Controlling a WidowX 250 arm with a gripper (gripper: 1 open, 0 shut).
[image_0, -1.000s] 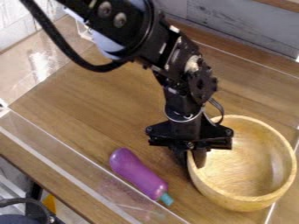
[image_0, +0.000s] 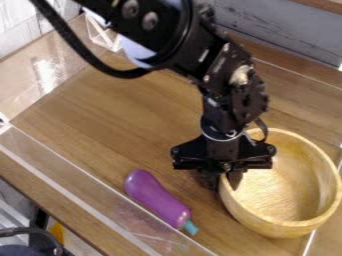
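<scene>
A black gripper (image_0: 225, 172) points down at the left rim of a pale yellow bowl (image_0: 287, 200), its fingers shut on that rim; the fingertips are partly hidden. A purple toy eggplant (image_0: 156, 200) with a teal tip lies to the left of the bowl, apart from the gripper.
The wooden surface (image_0: 100, 120) is otherwise clear to the left and behind. A transparent edge strip runs along the near left side, with clutter beyond it at the lower left. A wall stands along the back.
The arm's upper part has shifted slightly, while the gripper stays at the bowl's left rim. The bowl and eggplant look almost unmoved.
</scene>
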